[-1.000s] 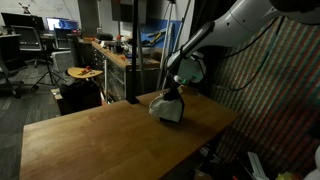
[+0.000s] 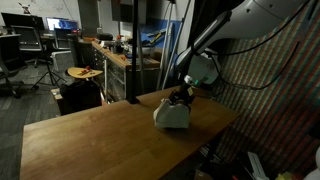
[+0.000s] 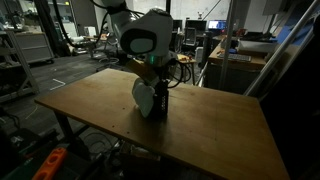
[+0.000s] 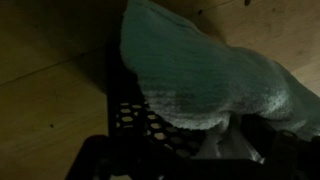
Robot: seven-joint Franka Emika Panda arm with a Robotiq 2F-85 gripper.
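Note:
A pale, grey-green cloth [image 2: 172, 116] hangs in a crumpled bundle at the right part of the table, just under my gripper [image 2: 181, 98]. In the second exterior view the cloth [image 3: 143, 97] covers one side of a black container [image 3: 161, 104], which looks upright. The wrist view shows the container's perforated black wall [image 4: 150, 125] partly hidden beneath the cloth [image 4: 190, 65]. My gripper's dark fingers are low in that view, close against the cloth and container. Shadow hides their gap, so whether they grip the cloth is unclear.
The wooden table [image 2: 90, 140] is bare to the left of the cloth. Its front edge runs close to the bundle in the second exterior view. A vertical black post [image 2: 133, 60] and a wooden cabinet [image 2: 117, 70] stand behind the table.
The arm and gripper have shifted a little right and lower in the first exterior view. The cloth has shifted slightly right and down with them and looks more spread.

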